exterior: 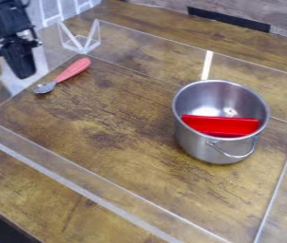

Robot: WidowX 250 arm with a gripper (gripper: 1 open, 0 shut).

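A dark gripper [22, 68] reaches in from the upper left edge, low over the left side of the table, with nothing visible between its fingers; it looks shut. Just to its right lies a spoon with a red handle [72, 69] and a metal head [45, 87]. A steel pot [210, 146] with a wire handle stands at the right, a red object [220, 125] inside it.
The wooden table [108, 161] is clear in the middle and front. Clear tape strips or panels border the work area. A small white frame [80, 34] sits at the back left.
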